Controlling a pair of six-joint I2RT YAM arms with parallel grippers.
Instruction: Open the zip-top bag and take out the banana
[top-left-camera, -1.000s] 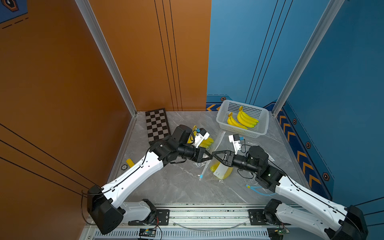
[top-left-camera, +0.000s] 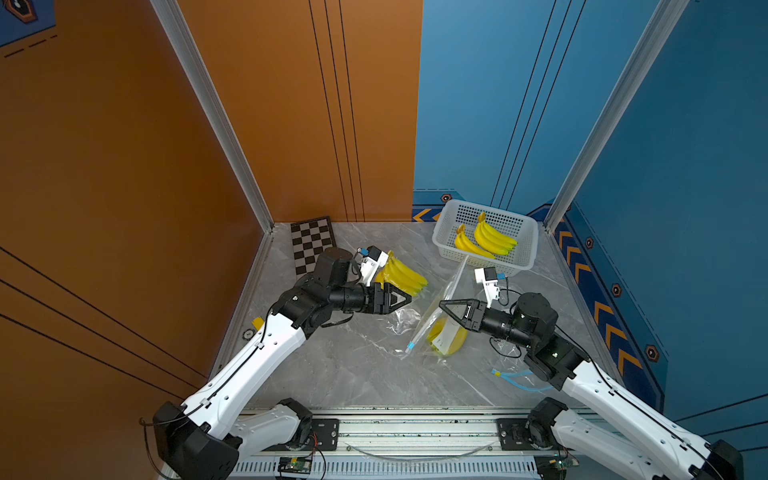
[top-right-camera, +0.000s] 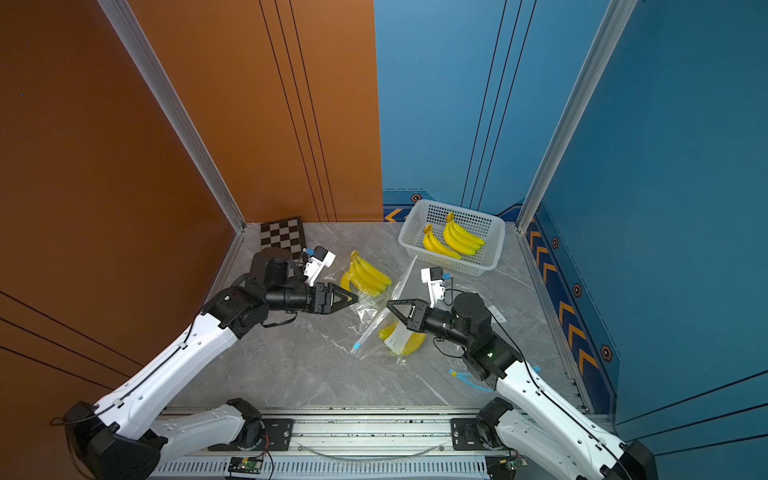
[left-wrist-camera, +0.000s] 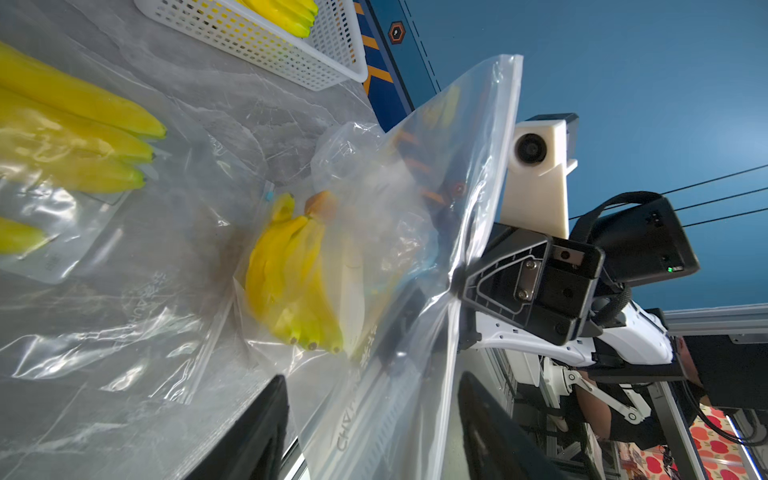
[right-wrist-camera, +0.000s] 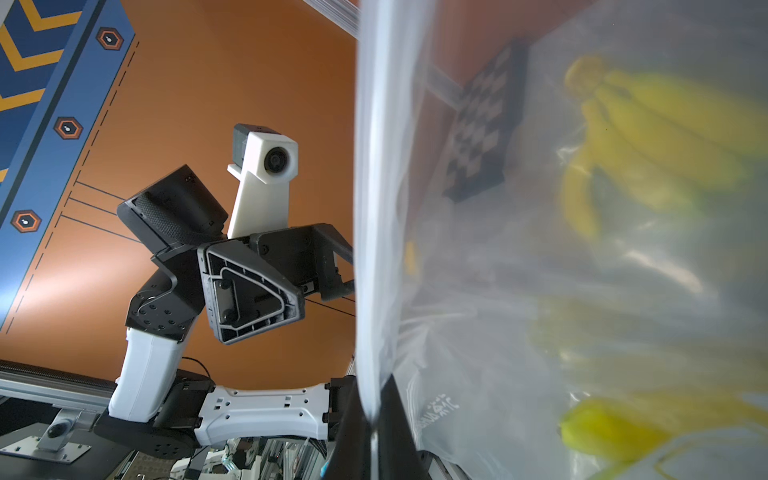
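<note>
A clear zip top bag (left-wrist-camera: 376, 384) stands raised between my two arms, with a yellow banana bunch (left-wrist-camera: 292, 280) inside its lower part. A blue slider (top-left-camera: 410, 346) marks the near end of its top edge. My right gripper is shut on that edge near the middle, the film running between its fingers. To the left, apart from the bag, my left gripper (top-left-camera: 402, 298) stands open and empty, its fingers (left-wrist-camera: 268, 432) facing the film. I cannot tell whether the bag's mouth is parted.
Behind the left gripper lies another bagged banana bunch (top-left-camera: 404, 276). A white basket (top-left-camera: 524, 260) with bananas stands at the back right. The checkered board (top-left-camera: 312, 240) is at the back left, and a blue strip (top-left-camera: 520, 386) lies near the front right. The front middle is bare.
From close together at the bag's edge, my grippers have drawn apart. The left one moved back to the left; the right one shifted right, carrying the top edge with it.
</note>
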